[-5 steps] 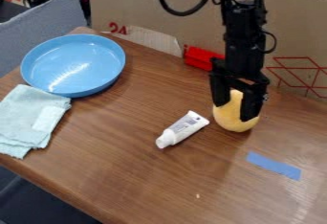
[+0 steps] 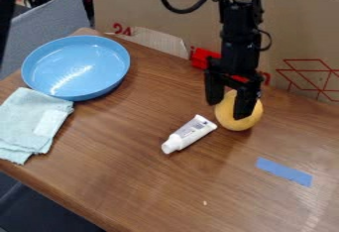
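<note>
The black gripper [image 2: 231, 89] hangs over a round yellow object [image 2: 241, 117] on the right half of the wooden table, its fingers reaching down at that object's upper side; whether they grip it is unclear. A white tube [image 2: 188, 135] lies diagonally just left and in front of the yellow object. A blue plate [image 2: 75, 65] sits at the back left, with a folded light cloth [image 2: 27, 123] in front of it.
A red object [image 2: 203, 56] stands against the cardboard backdrop [image 2: 153, 8] behind the arm. A strip of blue tape [image 2: 283, 172] is stuck at the right front. The front middle of the table [image 2: 159, 191] is clear.
The gripper has moved slightly left and up from where it was a second ago, uncovering more of the yellow object's top. The tube, plate and cloth are unmoved.
</note>
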